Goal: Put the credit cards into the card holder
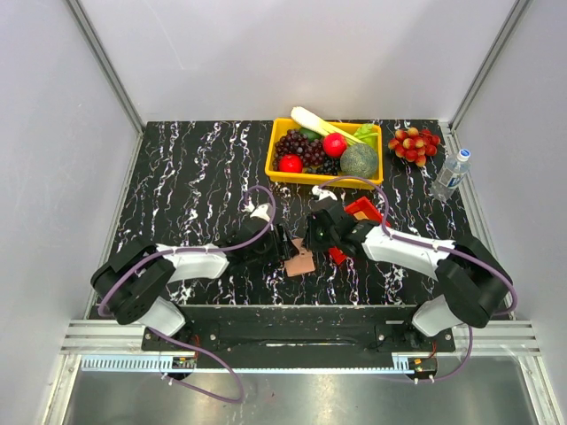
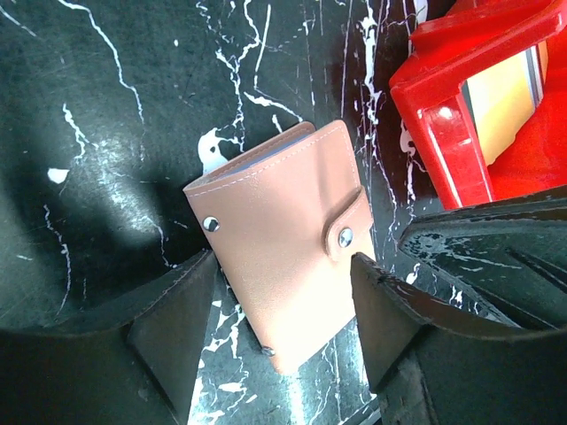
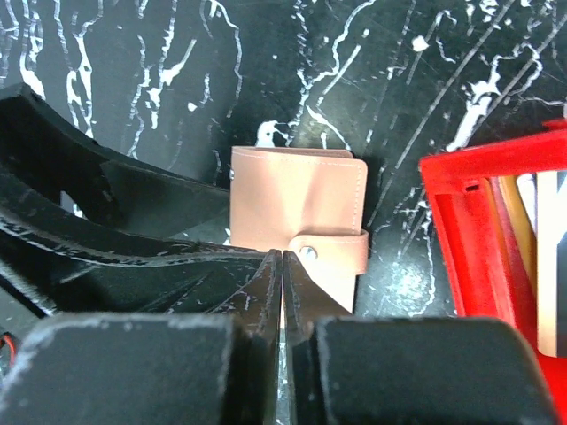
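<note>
The pink card holder (image 1: 300, 264) lies on the dark marbled table between both grippers, its strap snapped across one side. In the left wrist view the holder (image 2: 283, 239) sits between the separated fingers of my left gripper; whether they touch its edges I cannot tell. A blue layer (image 2: 266, 156) shows inside its fold. My right gripper is shut, nothing visible between its fingertips, and appears over the holder (image 3: 297, 195) near the snap. Cards (image 3: 547, 266) stand in the red box (image 3: 452, 226) to the right.
A yellow basket (image 1: 269, 159) of fruit and vegetables is at the back. Red grapes (image 1: 413, 144) and a bottle (image 1: 450, 174) stand back right. The table's left rear is clear.
</note>
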